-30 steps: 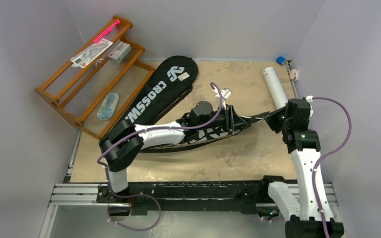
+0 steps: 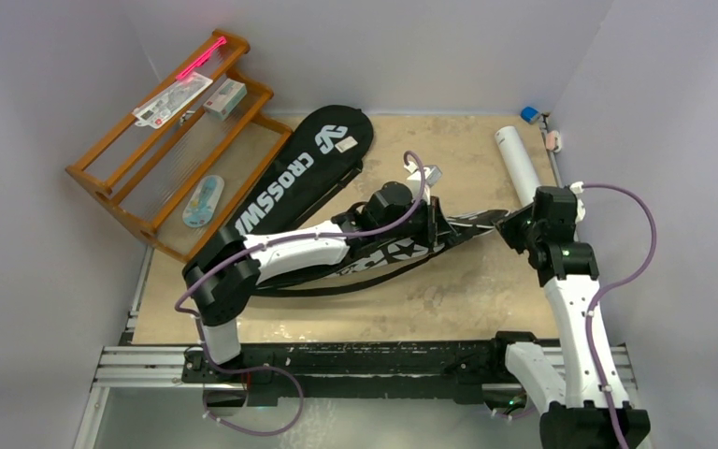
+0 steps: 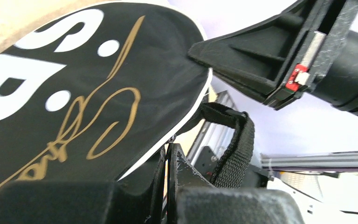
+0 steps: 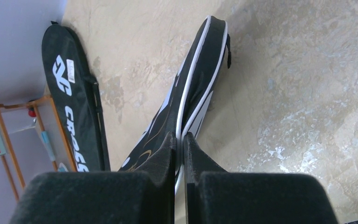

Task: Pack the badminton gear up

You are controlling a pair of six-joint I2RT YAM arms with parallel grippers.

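A black badminton bag (image 2: 402, 251) with white lettering lies below my left arm, its narrow end raised toward the right. My right gripper is shut on this bag's white-trimmed edge. My left gripper is shut at the bag's white piping, by a small metal piece that may be a zipper pull; whether that is between the fingertips I cannot tell. A black strap (image 3: 237, 149) hangs beside it. A second CROSSWAY bag (image 2: 304, 164) lies behind.
A wooden rack (image 2: 103, 178) with small items stands at the left. A white tube (image 2: 514, 159) lies at the right, near a blue object (image 2: 530, 114). The floor is clear at front right and between bag and tube.
My left arm and wrist have shifted slightly, and the loose strap and bag end have moved a little with them. The right arm has barely moved.
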